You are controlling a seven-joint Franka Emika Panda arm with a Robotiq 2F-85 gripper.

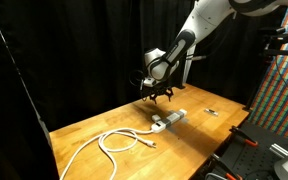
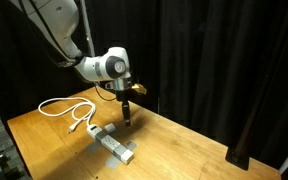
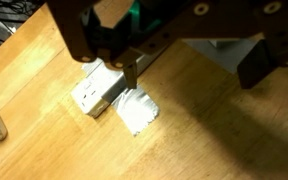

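A white power strip with grey patches lies on the wooden table; it also shows in the second exterior view. Its white cable loops across the table. Above the table, behind the strip as seen in the first exterior view, hovers my gripper. Its fingers stand open with nothing between them. In the wrist view the dark fingers are wide apart. There, part of a white block-like body and a shiny silver patch show beside the left finger; the rest is hidden behind the gripper.
Small flat items lie at the table's right side. Black curtains hang behind the table. Bare tabletop stretches away to the right in the second exterior view.
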